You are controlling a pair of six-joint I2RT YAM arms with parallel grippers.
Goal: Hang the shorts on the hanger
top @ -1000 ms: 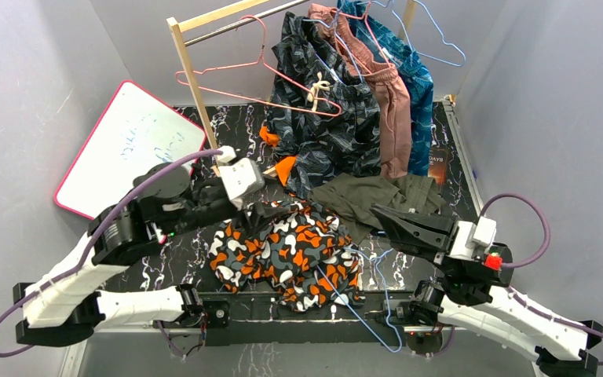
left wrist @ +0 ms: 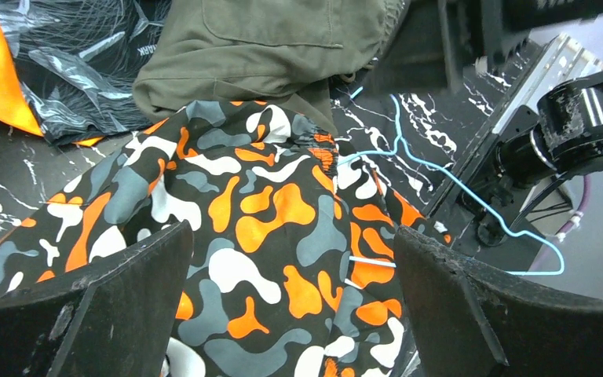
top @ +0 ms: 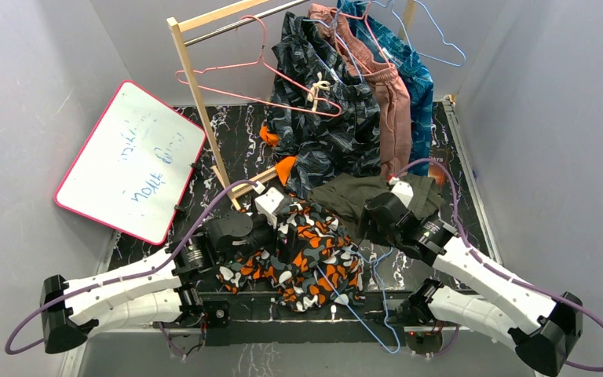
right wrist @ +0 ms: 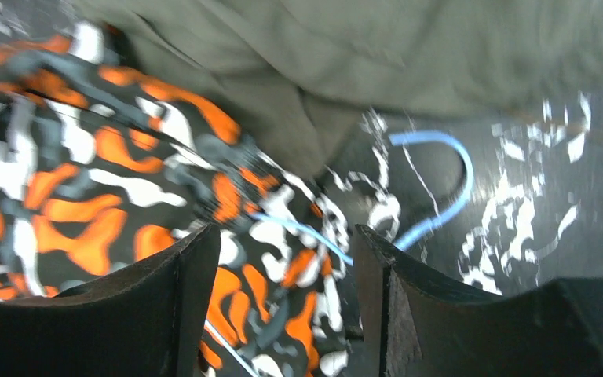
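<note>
Camouflage shorts in black, grey, orange and white lie crumpled on the marble-patterned table. A light blue hanger lies at their right side; part of it is hidden in the cloth, and its hook shows on the bare table. My left gripper is over the shorts; in the left wrist view its fingers stand wide open, the patterned cloth visible between the fingers. Over the right part of the shorts and the hanger's hook, my right gripper is open, with nothing held between its fingers.
Olive green shorts lie just behind. A wooden rack holds dark, pink and blue garments plus an empty pink hanger. A whiteboard leans at the left. Bare table shows right of the shorts.
Both arms have swung inward and lower. The left gripper has moved right over the shorts; the right one has turned downward near the hanger. The shorts' left edge is now partly hidden by the left arm.
</note>
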